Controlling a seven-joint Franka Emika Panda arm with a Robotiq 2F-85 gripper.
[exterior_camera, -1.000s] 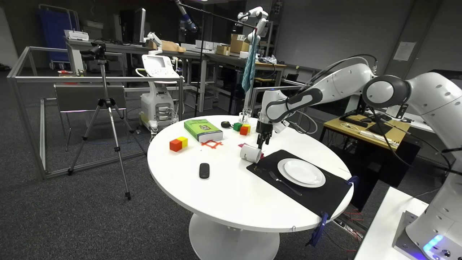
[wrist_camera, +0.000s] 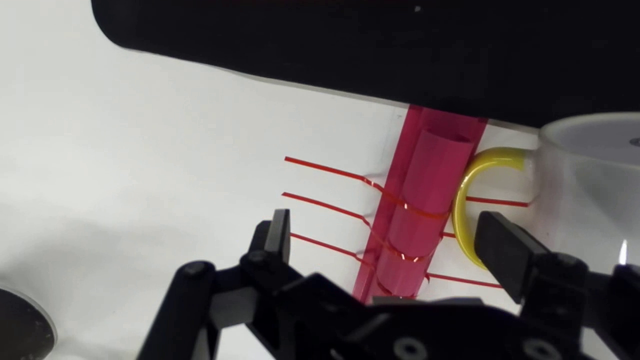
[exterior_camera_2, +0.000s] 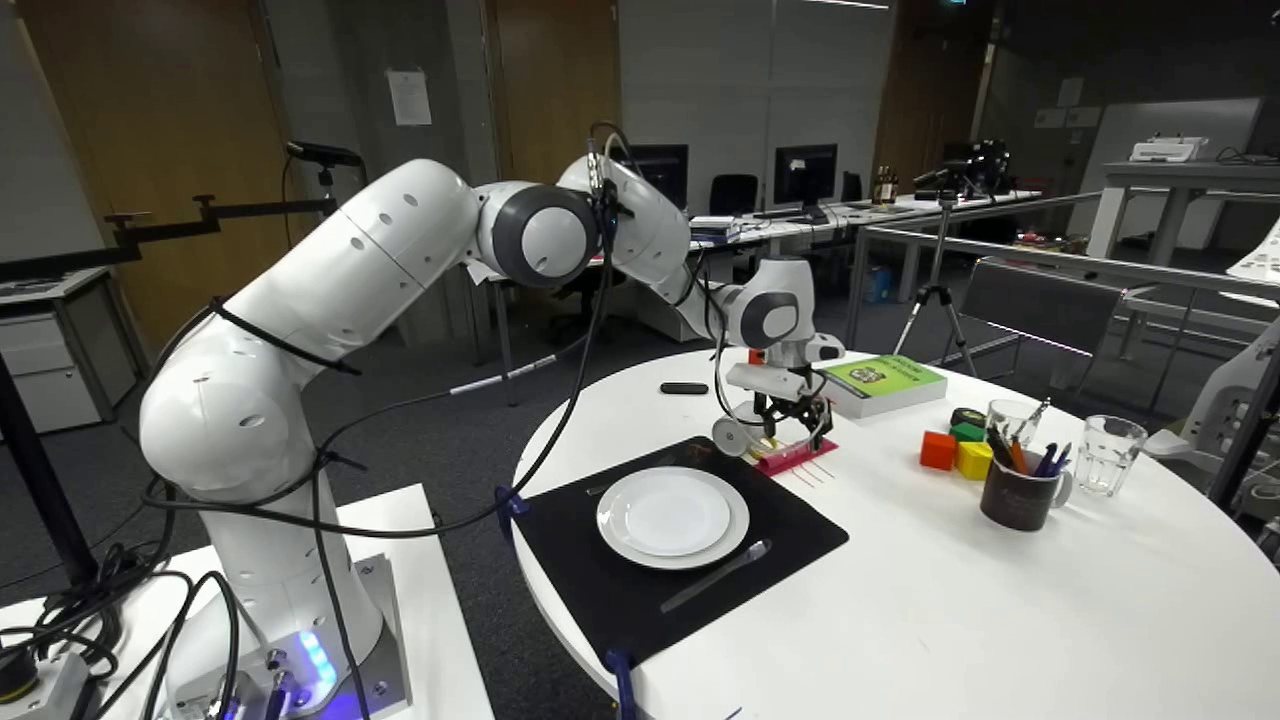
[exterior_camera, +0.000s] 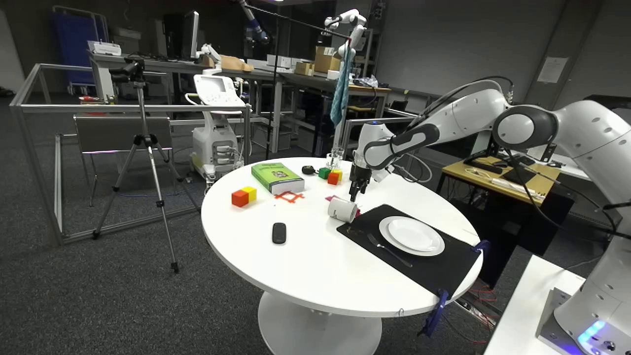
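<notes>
My gripper is open and empty, low over the table. In the wrist view a pink holder (wrist_camera: 427, 180) with a curled middle and thin red prongs lies between the spread fingers, beneath them. A white mug (wrist_camera: 576, 198) lies on its side at the right; its yellow handle (wrist_camera: 462, 204) reaches to the holder's edge. The right finger overlaps the handle's lower part in view; whether they touch I cannot tell. From outside, the mug (exterior_camera: 342, 209) shows in front of my gripper (exterior_camera: 357, 193), near the mat's corner.
A black placemat (exterior_camera_2: 576, 564) carries stacked white plates (exterior_camera_2: 672, 511) and cutlery. Toward the other side stand a green book (exterior_camera_2: 885, 382), coloured cubes (exterior_camera_2: 938, 450), a dark pen mug (exterior_camera_2: 1017, 494) and glasses (exterior_camera_2: 1106, 456). A black remote (exterior_camera: 279, 233) lies apart; the table's front is bare around it.
My gripper has shifted and tilted very slightly, its fingertips a little to the left in the first exterior view. The mug and the other table objects stay where they were.
</notes>
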